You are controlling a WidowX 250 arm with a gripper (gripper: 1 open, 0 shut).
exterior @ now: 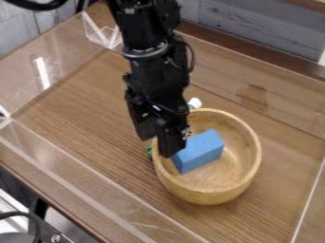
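Note:
My black gripper [168,133] hangs over the left side of a tan round bowl [223,190], open. A blue block [200,150] lies inside the bowl, just right of the fingers. A small green object [148,152] shows beside the bowl's left rim, and a small white object [193,102] is behind the bowl, partly hidden.
The wooden table [70,123] is clear to the left and at the back right. A grey wall runs along the back, and dark cables are at the lower left.

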